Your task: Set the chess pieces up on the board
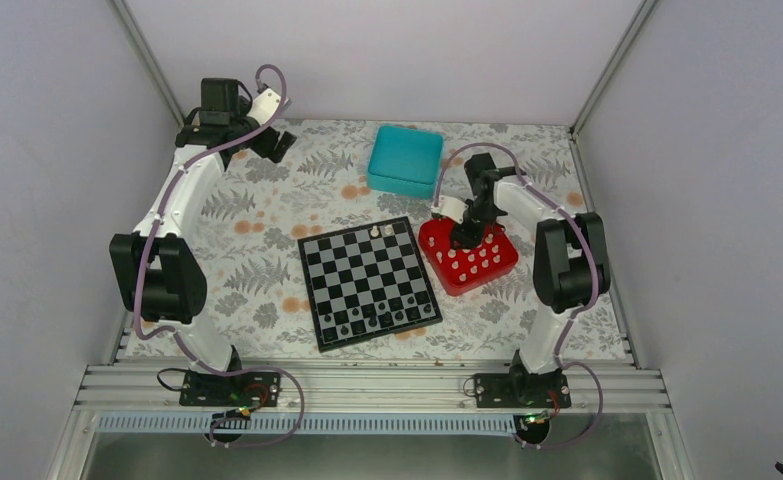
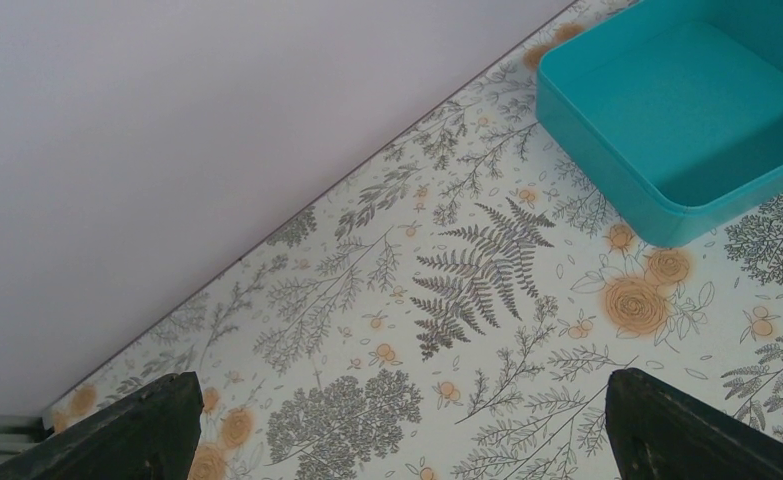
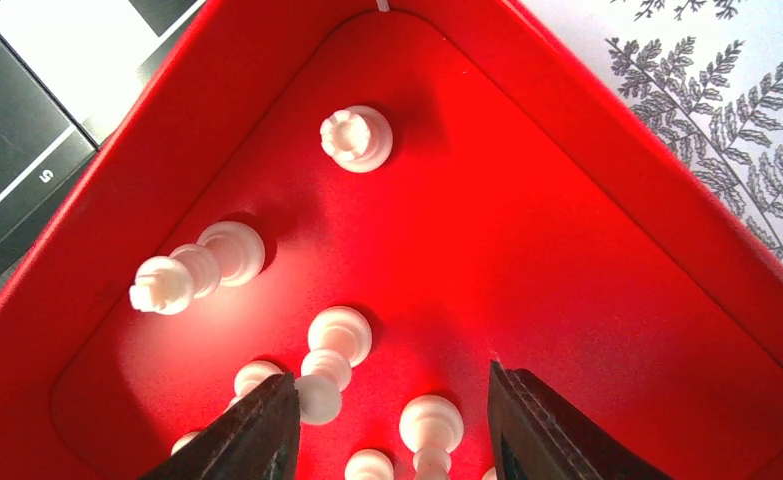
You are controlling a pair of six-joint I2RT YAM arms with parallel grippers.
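Note:
The chessboard [image 1: 367,285] holds dark pieces along its near side and a few white pieces at the far right. The red bin [image 1: 482,275] beside it holds several white pieces, among them a short one [image 3: 357,138] and a taller one [image 3: 162,285]. My right gripper is open low over the bin, its left finger beside a white piece [image 3: 319,398]; whether they touch I cannot tell. My left gripper is open above the table at the back left, nothing between its fingers.
A teal bin [image 2: 687,90], empty, sits at the back centre. The patterned table [image 1: 247,280] is clear left of the board. A pale wall runs along the back.

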